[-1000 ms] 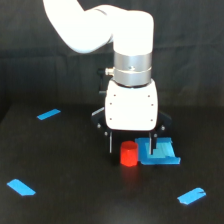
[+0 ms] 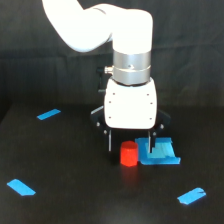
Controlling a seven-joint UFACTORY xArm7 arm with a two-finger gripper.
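Observation:
A small red block (image 2: 129,153), rounded or many-sided, stands on the dark table with a red reflection in front of it. Just to its right is a bright blue piece (image 2: 160,155), like a shallow tray or holder with a raised back, partly hidden by the hand. Above the red block hangs my gripper (image 2: 131,146), white, with thin dark fingers pointing down. The fingers are wide apart, one to the left of the block and one to its right, in front of the blue piece. Neither finger visibly touches the block. Their height above the table is hard to judge.
Strips of blue tape lie flat at the left back (image 2: 48,114), the left front (image 2: 20,187) and the right front (image 2: 191,196). Bare dark table (image 2: 70,160) stretches to the left and in front. A dark curtain hangs behind.

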